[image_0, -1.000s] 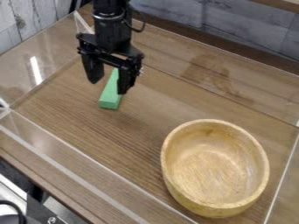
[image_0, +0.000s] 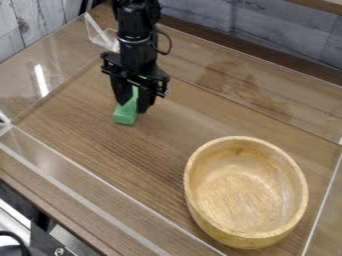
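Note:
A small green object (image_0: 126, 113) lies on the wooden table at the middle left of the camera view. The black gripper (image_0: 138, 92) is over it, its fingers low around the object's upper part. Whether the fingers are shut on it is too small and dark to tell.
A round, empty pale wooden bowl (image_0: 245, 190) stands at the lower right. The table (image_0: 120, 170) is clear around the green object and to the upper right. The table's left edge runs along the side of the view, with wires near it.
The arm and gripper have come down and slightly to the right and narrowed in view, coming over the green object, whose upper part is now more covered by the gripper.

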